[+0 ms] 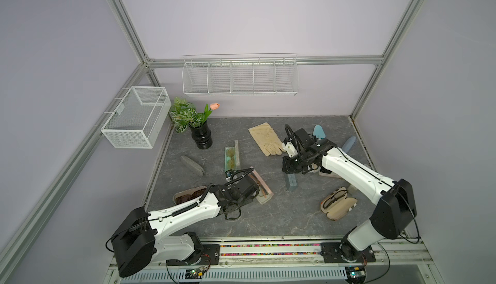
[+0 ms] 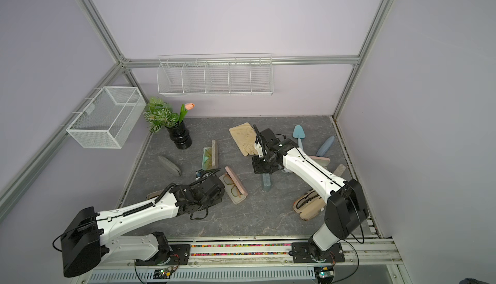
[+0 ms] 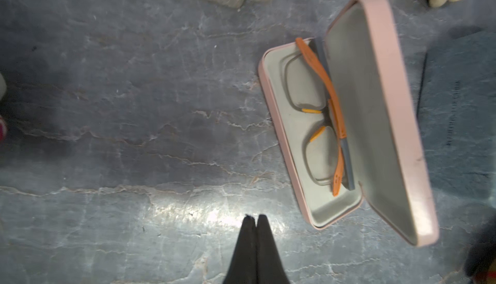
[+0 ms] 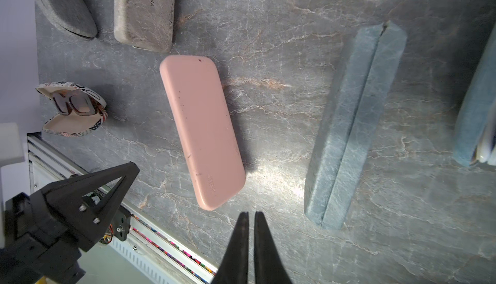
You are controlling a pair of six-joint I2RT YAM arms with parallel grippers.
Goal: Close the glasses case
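Observation:
A pink glasses case (image 3: 312, 134) stands open in the left wrist view, its pale-lined lid (image 3: 372, 113) raised on the right. Glasses with orange temples (image 3: 330, 90) lie in its base. The right wrist view shows that lid's pink outer face (image 4: 204, 129). My left gripper is shut and empty, apart from the case, beyond its lower-left side. My right gripper is shut to a thin gap with nothing visible between its fingers; it hangs near a shut blue-grey case (image 4: 356, 129). Both grippers' fingertips are hard to make out from above.
Other cases lie around: a beige open one (image 1: 338, 204) holding glasses, a green-lined open one (image 1: 230, 159), a patterned open one with sunglasses (image 4: 75, 108), and a grey one (image 1: 192, 165). A glove (image 1: 267, 139) lies behind. Front-centre tabletop is bare.

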